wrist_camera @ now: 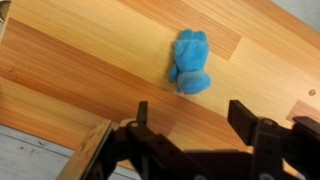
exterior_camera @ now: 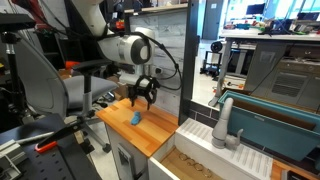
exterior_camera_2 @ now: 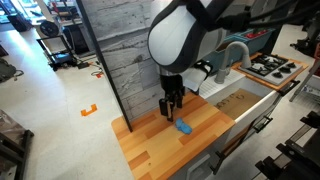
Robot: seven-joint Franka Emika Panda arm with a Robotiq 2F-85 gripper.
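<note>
A small soft blue toy (wrist_camera: 190, 62) lies on the wooden worktop, below and apart from my gripper. Above the worktop hangs my gripper, its two dark fingers spread with only bare wood seen between them. In the wrist view the toy sits just beyond the fingertips. Exterior view 1 has the toy (exterior_camera: 136, 118) under the gripper (exterior_camera: 142, 103), and exterior view 2 shows the toy (exterior_camera_2: 182, 126) a little nearer the camera than the gripper (exterior_camera_2: 172, 110).
Bare wooden worktop (exterior_camera: 160, 128) surrounds the toy. To the right are a grey faucet (exterior_camera: 222, 118) and an open drawer (exterior_camera: 190, 165). A grey plank wall (exterior_camera_2: 145, 80) rises behind the arm.
</note>
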